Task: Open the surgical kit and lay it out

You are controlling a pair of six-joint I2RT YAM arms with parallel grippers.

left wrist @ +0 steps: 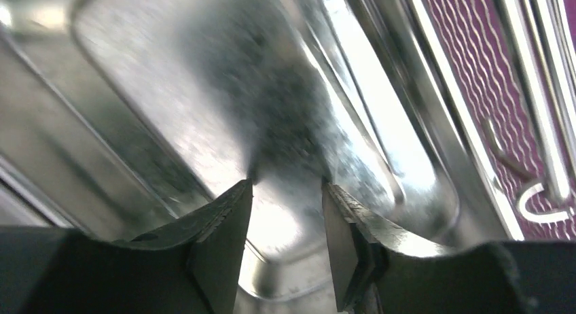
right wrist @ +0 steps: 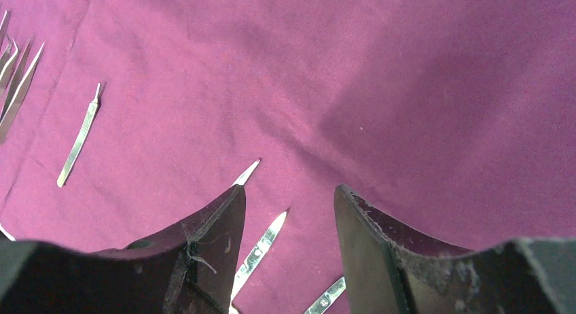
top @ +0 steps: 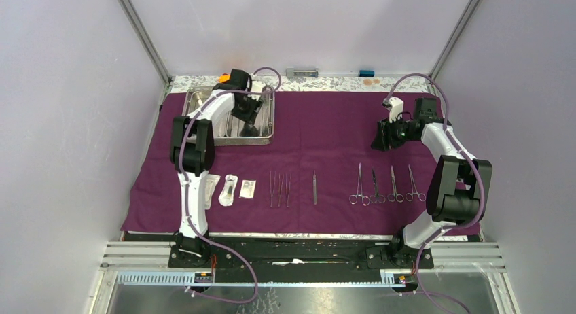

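A metal tray [top: 238, 141] lies at the back left of the cloth. Low over its inside is my left gripper [top: 250, 118]; in the left wrist view its fingers [left wrist: 227, 239] stand apart above the bare tray floor [left wrist: 285, 164], and nothing shows between the tips. My right gripper [top: 382, 141] hangs over free cloth at the right. Its fingers [right wrist: 227, 239] are parted, with cloth and the tips of scissor-like tools showing between them. Along the front lie wrapped packets [top: 229, 190], several tweezers [top: 279, 190], a scalpel handle [top: 314, 187] and several scissor-like tools [top: 360, 186], side by side and apart.
An orange object [top: 223, 77], a grey block [top: 301, 73] and a blue block [top: 367, 73] sit along the back edge. The middle of the purple cloth [top: 333, 124] is clear. A metal bar [left wrist: 526, 83] runs beyond the tray's rim.
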